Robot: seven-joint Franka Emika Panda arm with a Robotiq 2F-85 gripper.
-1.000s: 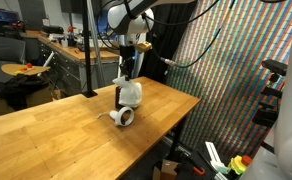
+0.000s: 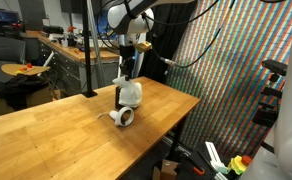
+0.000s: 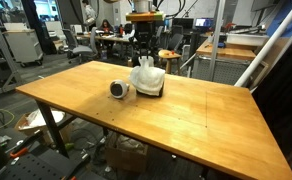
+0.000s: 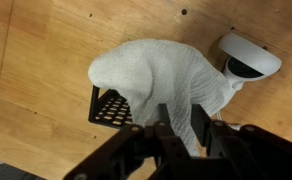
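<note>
A white cloth (image 4: 156,68) is draped over a black mesh basket (image 4: 110,108), whose grid shows past the cloth's edge in the wrist view. The same cloth (image 3: 147,78) rises to a peak in exterior view 2, directly below my gripper. My gripper is open, its two dark fingers apart with white cloth visible beneath and between them. Whether the fingertips touch the cloth cannot be told. Beside the cloth, a rounded white object with a dark face (image 4: 249,57) lies on the table, apart from the basket in exterior view 2.
The wooden table (image 3: 211,105) is clear to the right of the basket in exterior view 2. Much of its surface (image 2: 46,135) is also bare at the left of exterior view 1. Other desks and chairs stand in the background.
</note>
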